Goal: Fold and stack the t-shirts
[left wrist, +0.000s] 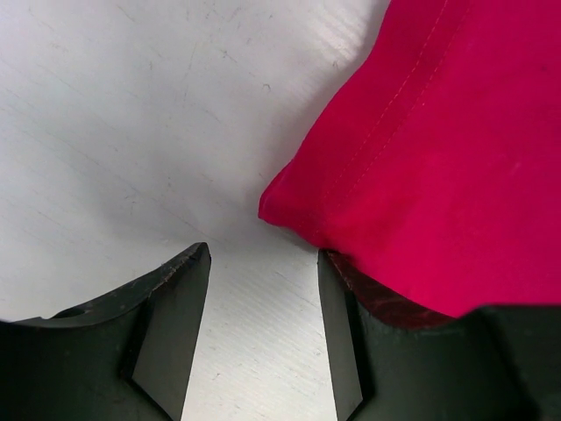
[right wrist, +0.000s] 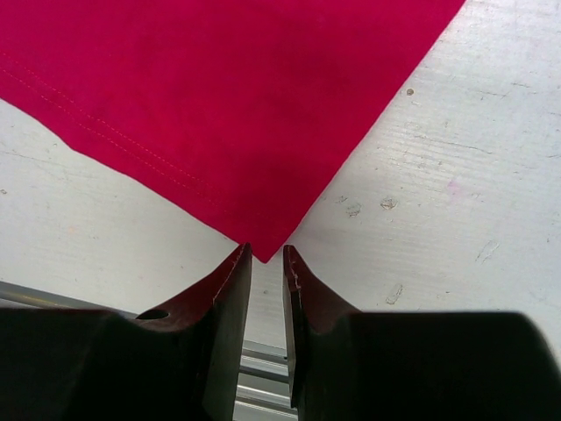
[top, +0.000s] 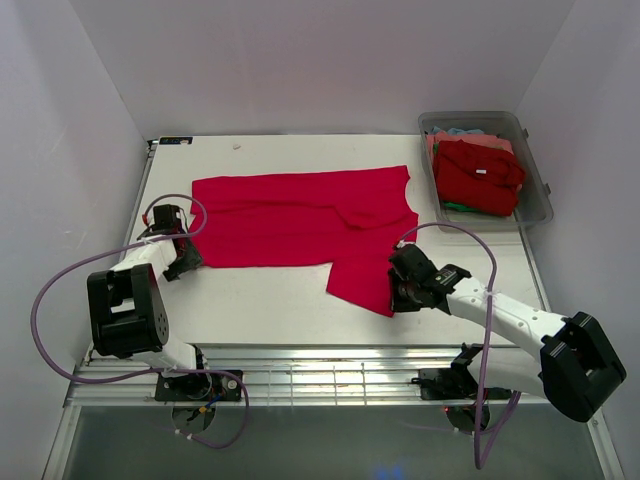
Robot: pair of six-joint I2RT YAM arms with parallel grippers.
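Observation:
A red T-shirt point(top: 280, 230) lies spread on the white table, one sleeve reaching toward the front right. My left gripper point(top: 178, 265) is at the shirt's left end; in the left wrist view its fingertips point(left wrist: 263, 259) are apart beside a red corner point(left wrist: 294, 197), the right finger touching or very near the cloth. My right gripper point(top: 400, 305) is at the sleeve's front corner; in the right wrist view it stands open point(right wrist: 267, 254) around the sleeve tip point(right wrist: 263, 241), nothing clamped.
A grey bin point(top: 535, 205) at the back right holds folded shirts, a red one point(top: 475, 185) on top with others beneath. The table point(top: 270, 310) is bare along the front and back edges.

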